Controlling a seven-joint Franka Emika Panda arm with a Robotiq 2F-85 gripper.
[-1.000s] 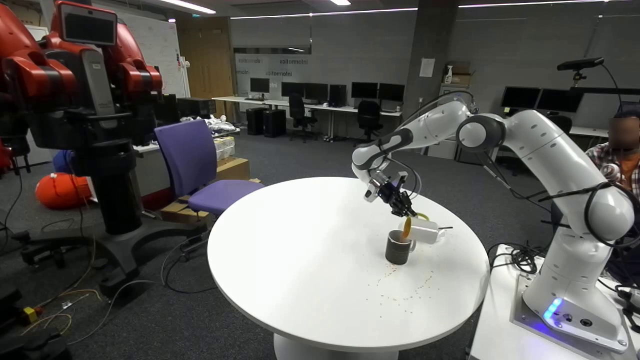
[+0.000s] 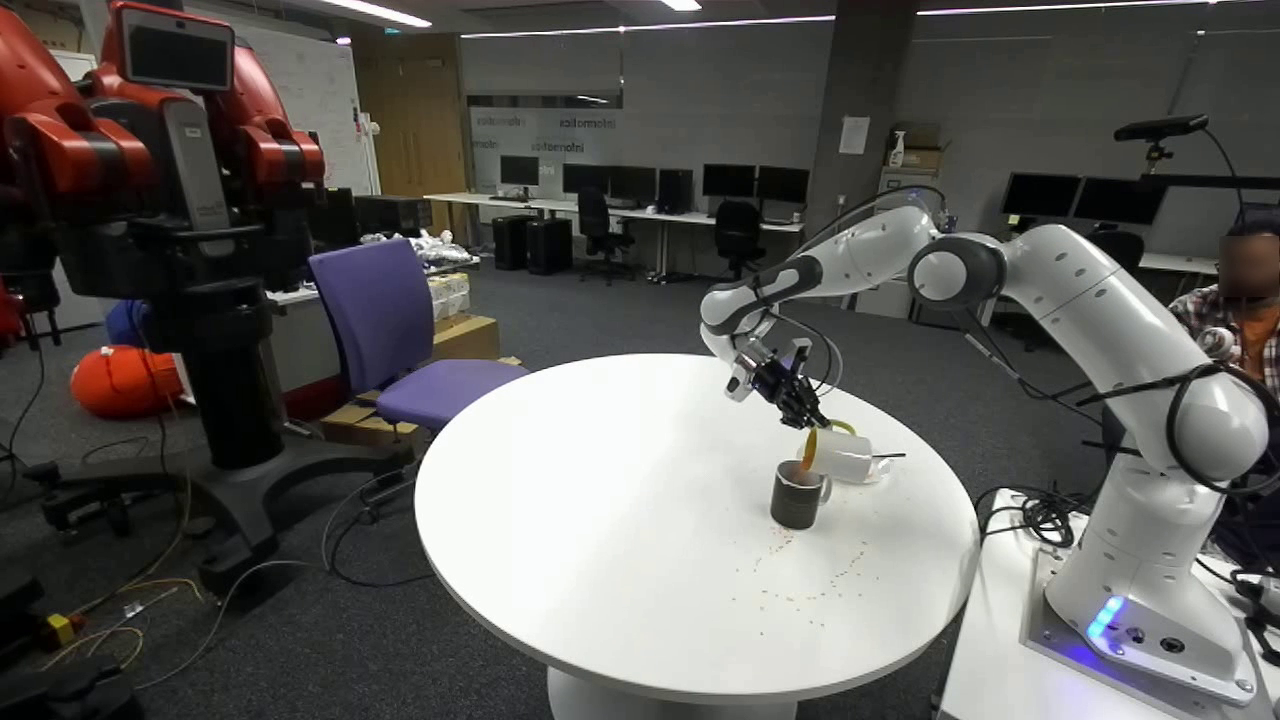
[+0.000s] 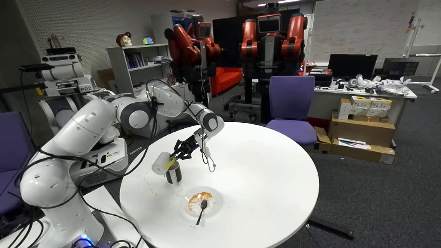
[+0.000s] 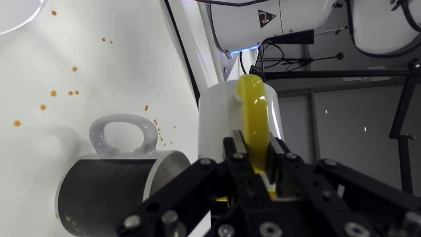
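A white mug (image 2: 843,458) with a yellow handle (image 4: 255,114) and yellow inside lies tipped on its side in the air. My gripper is shut on that handle, one finger at each side. Below the tipped mug's mouth stands a dark mug (image 2: 794,499), upright on the table, its white handle showing in the wrist view. Something orange shows at the white mug's mouth, above the dark mug, in exterior view 1. How much is inside either mug cannot be seen.
Small orange grains (image 4: 53,93) lie scattered on the round white table (image 2: 576,516) around the dark mug. A clear plate (image 3: 217,202) with orange grains and a dark spoon (image 3: 202,208) sits nearby. Much of the table is bare.
The white mug has shifted slightly left in exterior view 1, its mouth still over the dark mug's rim. The arm has moved slightly with it; the dark mug stays put.
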